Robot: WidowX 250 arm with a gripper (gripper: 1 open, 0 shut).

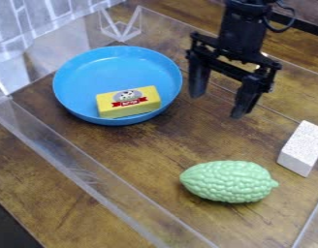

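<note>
My black gripper (219, 89) hangs over the table to the right of the blue bowl (84, 73), open, with nothing seen between its fingers. In the bowl, toward its front, lies a yellow block (129, 102) with a printed label. A green bumpy bitter melon (229, 181) lies at the front right. A white block (301, 148) sits at the right edge.
The wooden table (148, 165) is clear in the middle. Clear plastic walls run along the left side and at the right.
</note>
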